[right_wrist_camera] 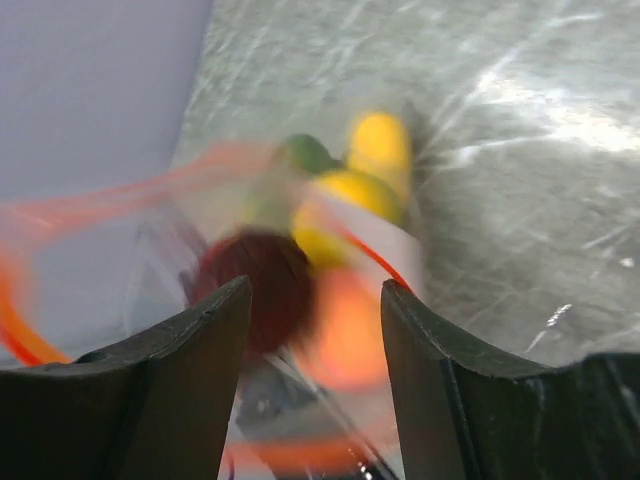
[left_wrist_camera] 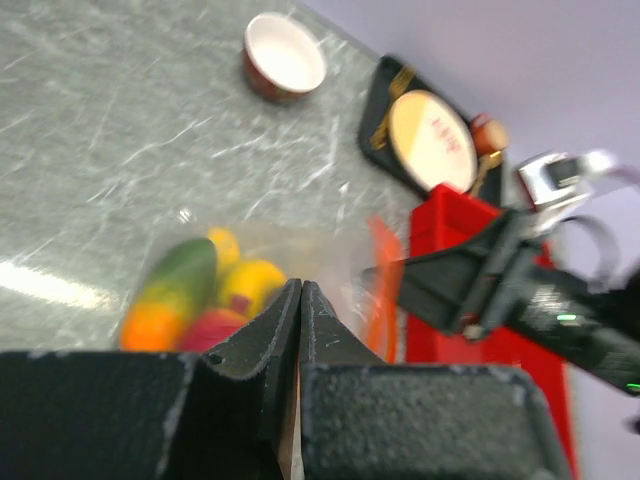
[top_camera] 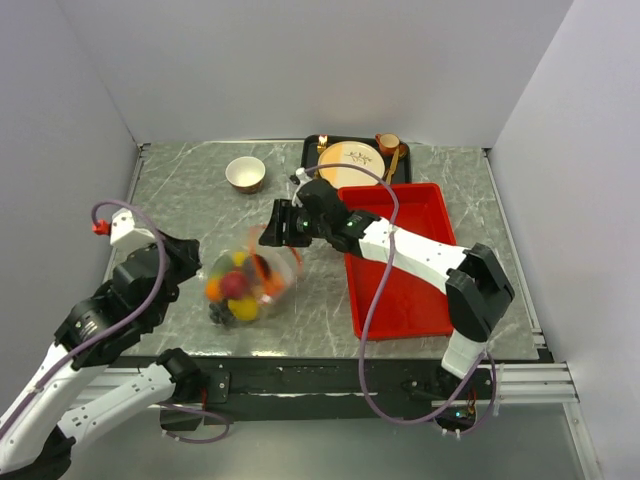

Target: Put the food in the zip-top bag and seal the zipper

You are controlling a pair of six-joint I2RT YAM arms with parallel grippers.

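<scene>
A zip top bag (top_camera: 250, 285) with orange rim lies on the counter, holding blurred red, yellow, orange and green food (left_wrist_camera: 175, 295). My left gripper (top_camera: 185, 250) is just left of the bag; in its wrist view the fingertips (left_wrist_camera: 290, 300) appear together, bag behind them. My right gripper (top_camera: 280, 225) is above the bag's right side, its two fingers (right_wrist_camera: 225, 330) apart, with the bag's orange edge (right_wrist_camera: 365, 245) near them; whether they touch it I cannot tell.
A red tray (top_camera: 400, 300) fills the right side. At the back stand a white bowl (top_camera: 246, 172) and a black tray with a plate (top_camera: 350, 160). The counter left of the bowl is clear.
</scene>
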